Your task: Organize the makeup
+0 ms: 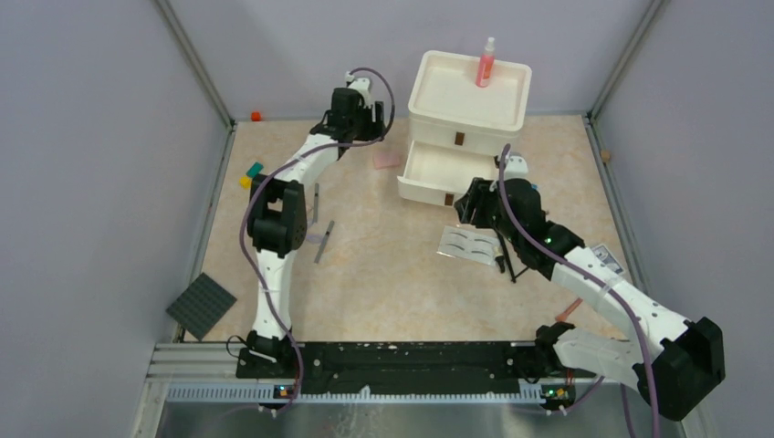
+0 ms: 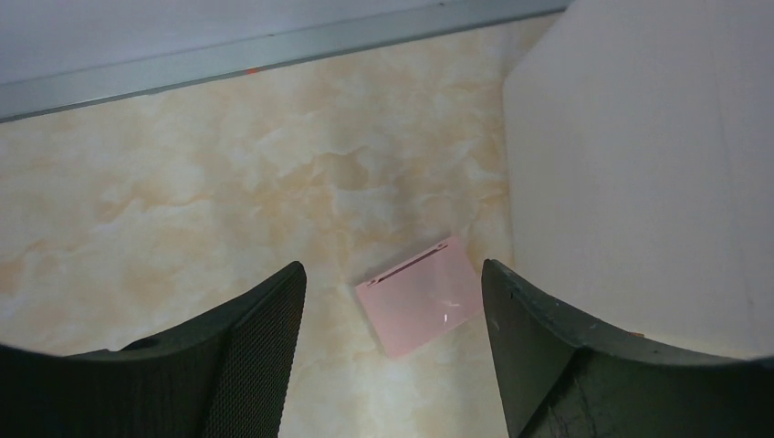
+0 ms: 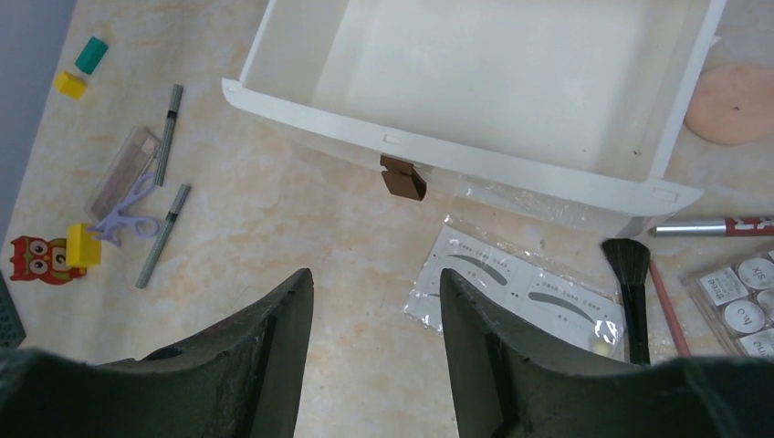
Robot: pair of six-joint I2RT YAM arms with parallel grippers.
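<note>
A white two-tier organizer stands at the back, a pink bottle (image 1: 485, 66) on its top tray (image 1: 447, 91) and its lower drawer (image 3: 484, 64) pulled out. My left gripper is open above the table, left of the organizer, over a pink flat item (image 2: 420, 297). My right gripper hangs part open with nothing between its fingers, just in front of the drawer, above a packet (image 3: 493, 283) of eyebrow shapes. A makeup brush (image 3: 632, 301), a pencil (image 3: 668, 310), a tube (image 3: 694, 226), a round puff (image 3: 730, 105) and a clear case (image 3: 744, 310) lie to the right.
At the left lie purple scissors (image 3: 119, 219), two grey sticks, small blocks and a clear box (image 3: 123, 173). A dark mat (image 1: 201, 306) lies front left. The middle front of the table is clear.
</note>
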